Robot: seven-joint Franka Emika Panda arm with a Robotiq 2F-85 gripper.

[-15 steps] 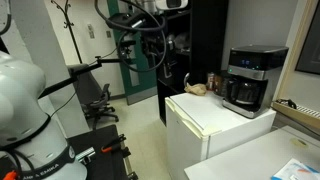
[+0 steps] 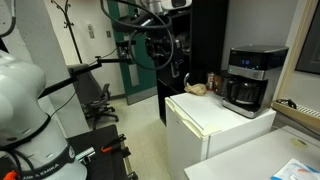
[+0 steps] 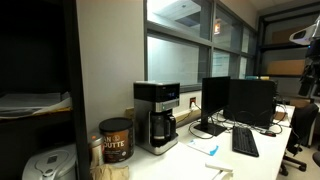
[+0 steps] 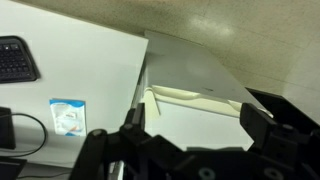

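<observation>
My gripper is open in the wrist view, its dark fingers spread at the lower edge with nothing held between them. It looks down past the edge of a white cabinet top (image 4: 195,130). From exterior view 1 the arm hangs high over the floor, left of the white cabinet (image 2: 205,112); its fingertips are hard to make out against the dark shelving. A black and steel coffee maker (image 2: 245,78) with a glass carafe stands on that cabinet, well away from the gripper. The same coffee maker (image 3: 157,115) is upright in exterior view 2.
A white desk (image 4: 95,60) adjoins the cabinet and carries a keyboard (image 4: 15,60) and a blue-and-white packet (image 4: 68,117). A brown canister (image 3: 116,138) stands beside the coffee maker. Monitors (image 3: 250,100) are farther along the desk. An office chair (image 2: 95,100) is behind the arm.
The upper arm and wrist have shifted slightly up and to the right in exterior view 1. The coffee maker and cabinet have not moved.
</observation>
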